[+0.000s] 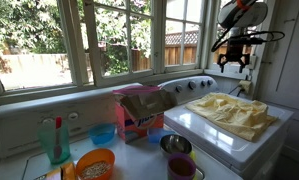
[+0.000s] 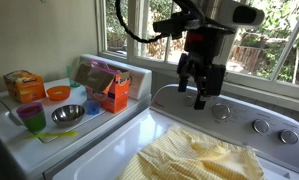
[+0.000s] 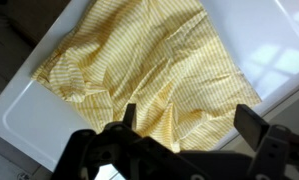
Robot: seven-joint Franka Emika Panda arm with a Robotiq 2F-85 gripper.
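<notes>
A yellow striped cloth [image 1: 232, 115] lies spread and wrinkled on the white top of the right-hand machine [image 1: 199, 131]. From above, the wrist view shows the cloth [image 3: 154, 70] with folds bunched near its lower middle. My gripper [image 2: 200, 102] hangs over the cloth's back part, pointing down and clear of it. Its two fingers [image 3: 250, 123] stand wide apart in the wrist view, with nothing held between them.
On the left-hand machine stand an orange-and-white box [image 1: 141, 108], an orange bowl [image 1: 94, 163], a metal bowl [image 1: 176, 145], a green cup [image 1: 55, 143] and several other containers. Knobbed control panels [image 2: 259, 124] and windows line the back.
</notes>
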